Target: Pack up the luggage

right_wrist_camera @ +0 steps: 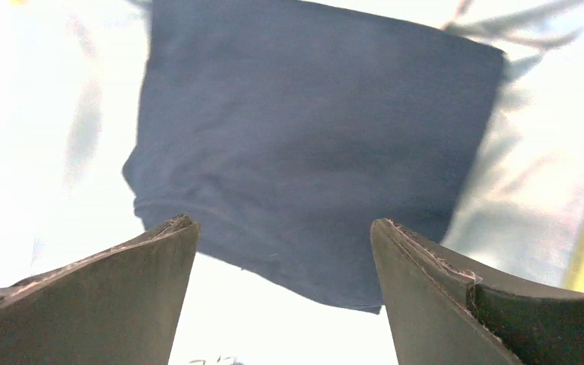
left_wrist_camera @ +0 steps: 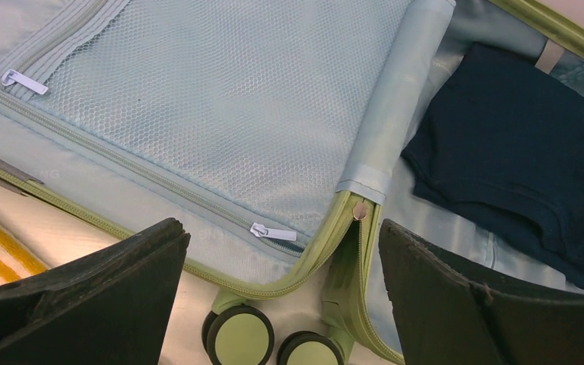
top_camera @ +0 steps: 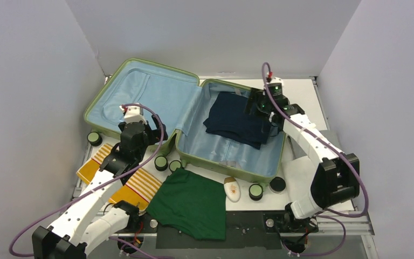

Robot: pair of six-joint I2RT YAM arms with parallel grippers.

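Observation:
The suitcase [top_camera: 272, 167] lies spread wide, its mesh-lined half on the left and its deep half on the right. A folded navy garment [top_camera: 229, 116] rests inside the deep half. Above that garment's right part hangs my right gripper, its fingers apart and the cloth seen below, not gripped. My left gripper is open and empty over the suitcase's near hinge corner. In front of the suitcase lie a dark green garment [top_camera: 194, 202], a yellow-and-white striped towel [top_camera: 140, 186] and a white bottle [top_camera: 232, 190] with a brown cap.
Suitcase wheels [top_camera: 255, 191] stick out along its near side. The deep half has bare lining in front of the navy cloth. Walls close off the back and both sides. A white sheet-like item [top_camera: 297, 178] lies right of the suitcase, under the right arm.

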